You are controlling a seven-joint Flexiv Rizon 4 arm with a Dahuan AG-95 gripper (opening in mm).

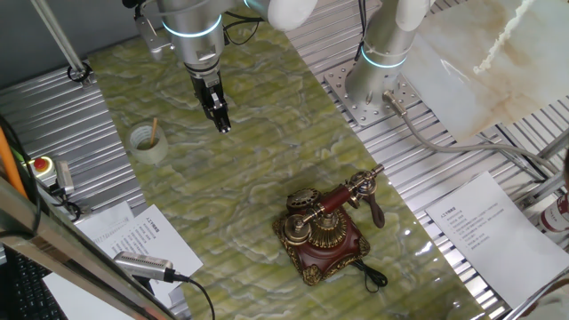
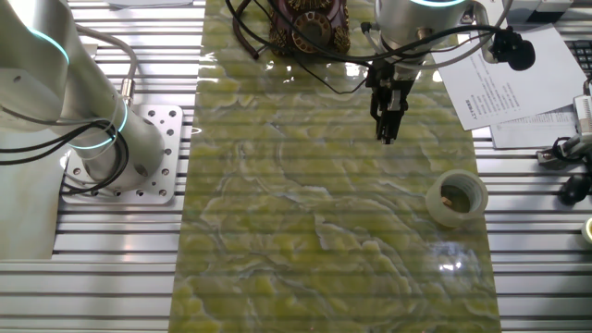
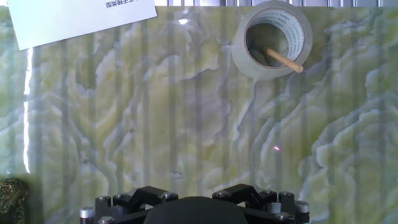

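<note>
A roll of clear tape (image 1: 148,148) lies flat on the green marbled mat, with a thin wooden stick (image 1: 154,131) standing slanted in its hole. In the wrist view the same tape roll (image 3: 244,61) is at the top right, with the stick (image 3: 283,60) leaning over its rim. My gripper (image 1: 222,130) points down above the mat, apart from the roll and off to one side. In exterior view 2 the gripper (image 2: 387,139) is seen narrow and dark, and its fingers cannot be made out. No held object shows at its tips.
An ornate red and gold telephone (image 1: 324,227) sits on the mat (image 1: 240,178). Printed papers (image 1: 498,236) lie at both sides. My own arm stands on a perforated base plate (image 1: 372,96) beside the mat. Most of the mat around the tape roll is clear.
</note>
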